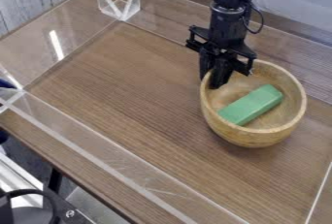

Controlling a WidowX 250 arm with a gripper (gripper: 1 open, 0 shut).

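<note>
A tan wooden bowl [236,134] sits on the right of the wooden table, holding a green rectangular block [250,105] lying diagonally inside. My black gripper [211,70] is at the bowl's upper left rim, its fingers pointing down over or onto the rim. Whether they hold the rim, and how far apart they are, is hard to tell.
A clear V-shaped piece [116,5] stands near the back left of the table [104,102]. The left and front of the table are clear. Dark equipment [33,207] shows at the lower left edge.
</note>
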